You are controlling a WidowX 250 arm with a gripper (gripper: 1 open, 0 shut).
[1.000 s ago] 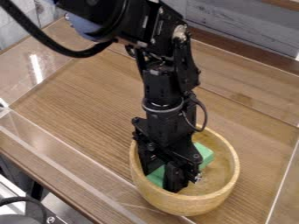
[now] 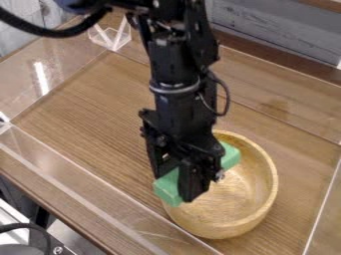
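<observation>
My black gripper [image 2: 186, 159] hangs over the left part of a pale tan round bowl [image 2: 240, 209], shut on a light green object [image 2: 173, 187]. The green object is tilted at the bowl's left rim, partly hidden behind my fingers; the rest of the bowl's inside shows bare.
The wooden table [image 2: 80, 129] has free room to the left and upper right. A clear plastic item [image 2: 110, 32] stands at the far upper left. A pale wall runs along the back, and a black cable lies at the lower left edge.
My gripper has risen with the green object, which was lying down inside the bowl and now sits higher, at its left rim.
</observation>
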